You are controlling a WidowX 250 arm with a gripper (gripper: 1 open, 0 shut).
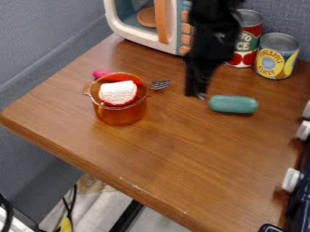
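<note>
My black gripper (198, 89) is at the upper middle, dark and blurred, above and to the left of a teal cylindrical object (234, 104) lying on the wooden table; whether it is open or shut is unclear. An orange pot (118, 112) with a white item (118, 91) in it stands left of the middle, a fork (160, 84) beside it. A pink object (100, 73) lies behind the pot.
A toy microwave (147, 25) stands at the back, with two cans (276, 60) to the right. A dark appliance with white knobs (295, 204) lines the right edge. The table's front middle (158, 163) is clear.
</note>
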